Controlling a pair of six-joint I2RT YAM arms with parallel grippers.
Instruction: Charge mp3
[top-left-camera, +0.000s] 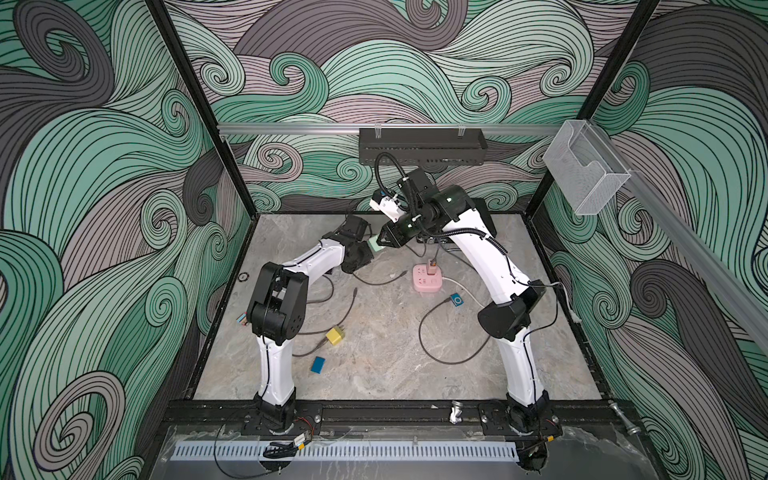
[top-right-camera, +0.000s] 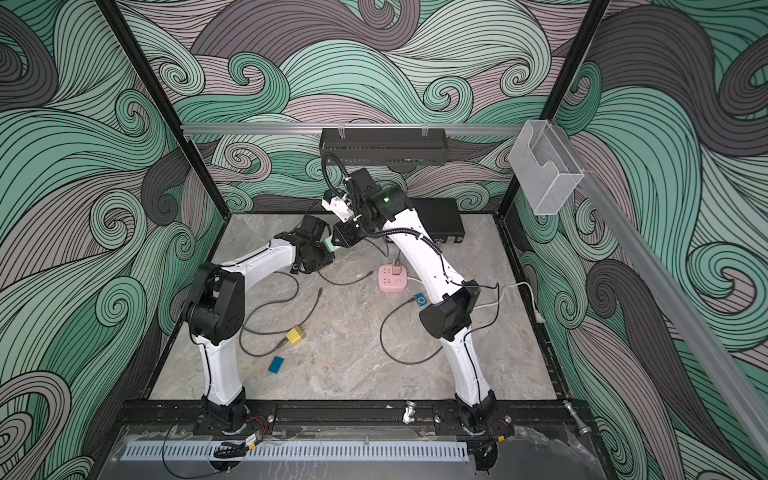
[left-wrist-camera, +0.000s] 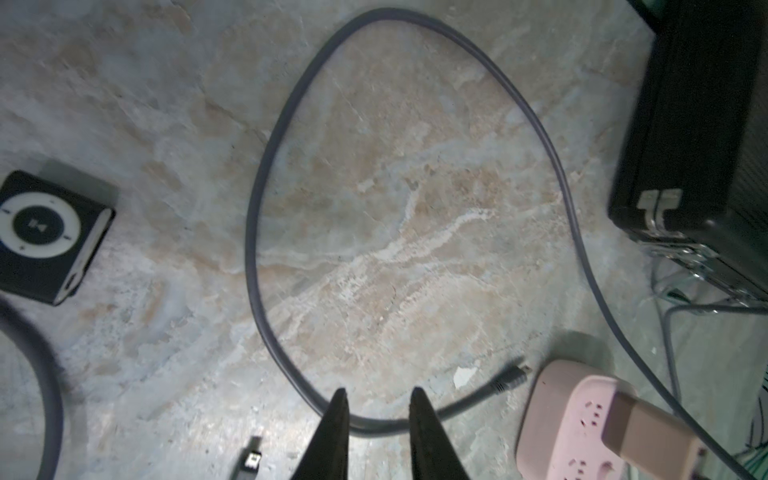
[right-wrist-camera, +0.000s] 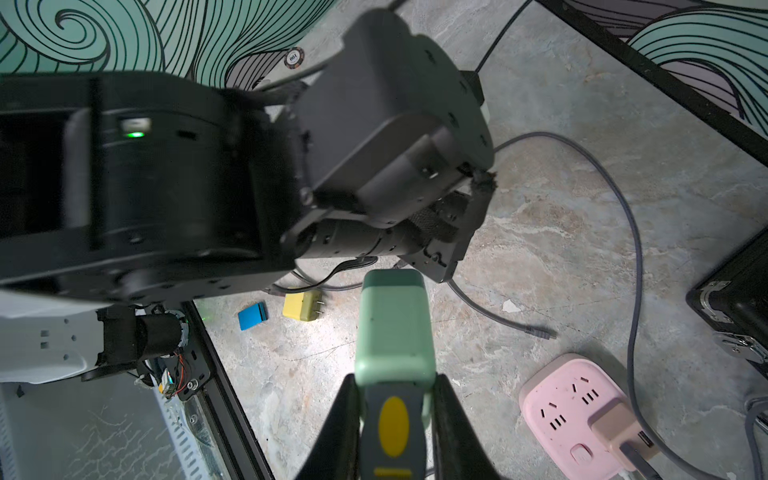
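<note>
My right gripper is shut on a mint-green block (right-wrist-camera: 394, 320), holding it above the table near the left arm's wrist. The left gripper points down over the table with a gap between its fingertips, holding nothing. Under it runs a grey cable (left-wrist-camera: 254, 240), its bare connector (left-wrist-camera: 512, 377) lying close to the pink power strip (left-wrist-camera: 564, 416). A black mp3 player (left-wrist-camera: 38, 228) with a white round control lies at the left of the left wrist view. A blue mp3 player (top-left-camera: 457, 300) lies right of the strip, at a cable's end.
A brown plug (right-wrist-camera: 620, 428) sits in the power strip. At the back right stands a black case (top-right-camera: 436, 220). A yellow plug (top-left-camera: 334, 335) and a blue block (top-left-camera: 317, 365) lie front left. The front middle is mostly clear.
</note>
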